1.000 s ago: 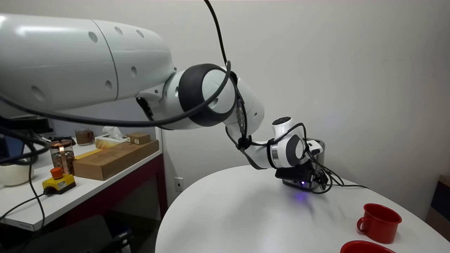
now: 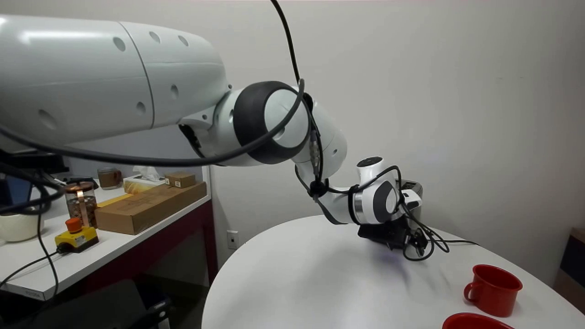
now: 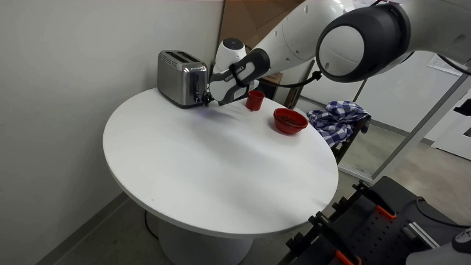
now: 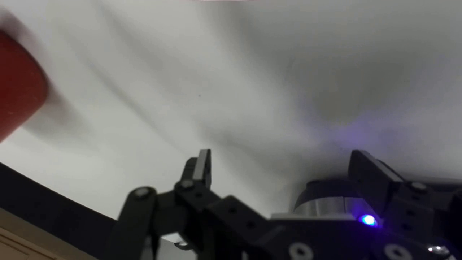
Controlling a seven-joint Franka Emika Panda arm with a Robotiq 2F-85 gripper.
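Note:
A silver toaster (image 3: 179, 79) with two slots on top stands on the white round table (image 3: 185, 163), close to the wall. My gripper is low at the toaster's end, beside its lever side. Its two fingers are spread wide in the wrist view, and nothing is clasped between them. Part of the toaster's metal body (image 4: 320, 206) and a lit blue-violet light (image 4: 368, 219) show low in that view, close to the right finger. Whether a finger touches the toaster I cannot tell; the arm hides much of it in exterior view 1.
A red mug (image 2: 495, 290) stands near the table's edge on the arm's far side. Close to it is a red bowl (image 3: 290, 121) with small dark contents. The wide middle and front of the table are bare. Cables (image 2: 430, 241) hang around the wrist.
My wrist and gripper have moved slightly lower and a little to the right in exterior view 1. The violet light seen under the gripper there is now only a faint glow on the table. The mug has not moved.

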